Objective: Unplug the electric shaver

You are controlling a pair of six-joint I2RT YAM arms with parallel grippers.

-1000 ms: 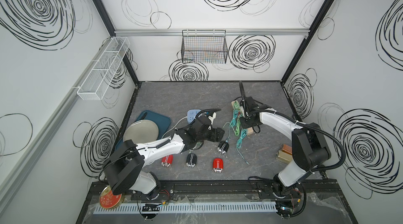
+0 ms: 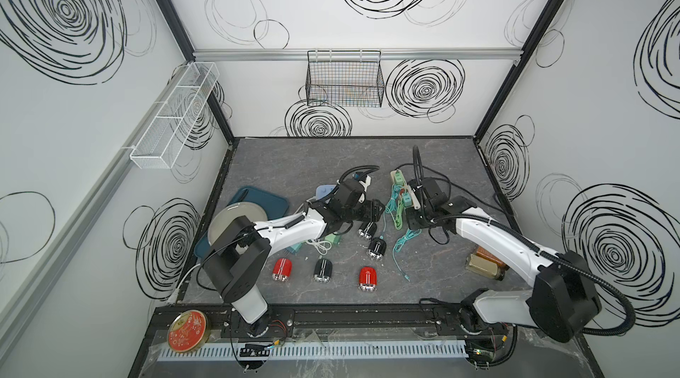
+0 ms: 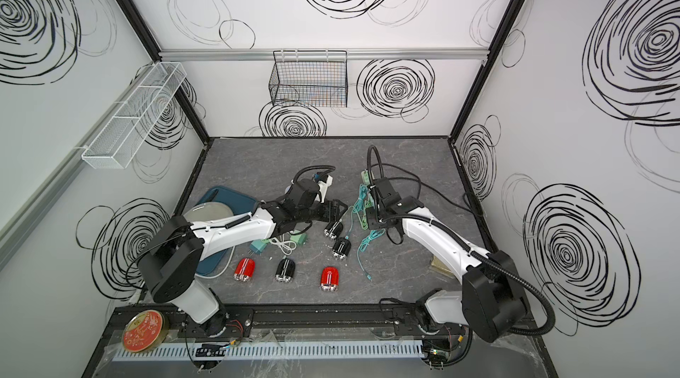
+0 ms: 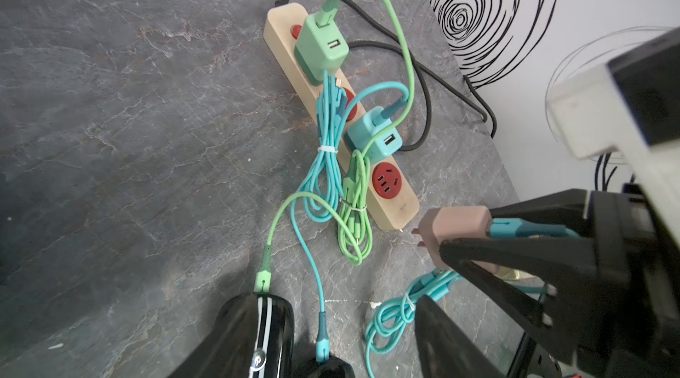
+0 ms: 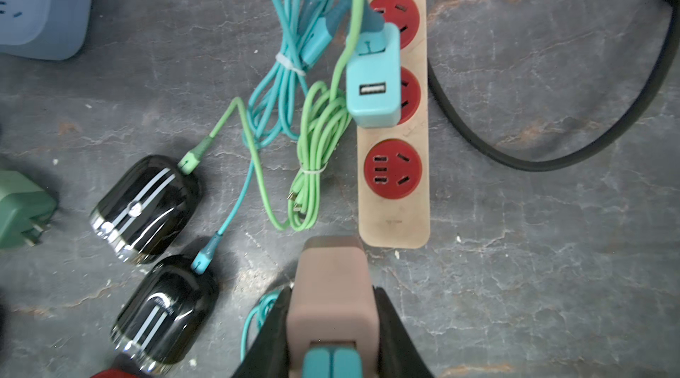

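A beige-pink plug adapter with a teal lead is gripped by my right gripper, shut on it. In the left wrist view, its bare prongs point at the power strip, clear of the near end. The strip's nearest socket is empty. A green charger and a blue charger sit on the strip. My left gripper has its fingers apart, with nothing held between them. Below it lie two black shavers, joined to green and teal cables; contact with the fingers cannot be told.
Bundled teal and green cables lie left of the strip. Red shavers stand nearer the front. A blue socket block is at the left. Black cord loops on the right; the table beyond the strip is open.
My right gripper has come slightly toward the front, its elbow swinging outward. The left arm has moved toward the back and slightly right, uncovering a black shaver.
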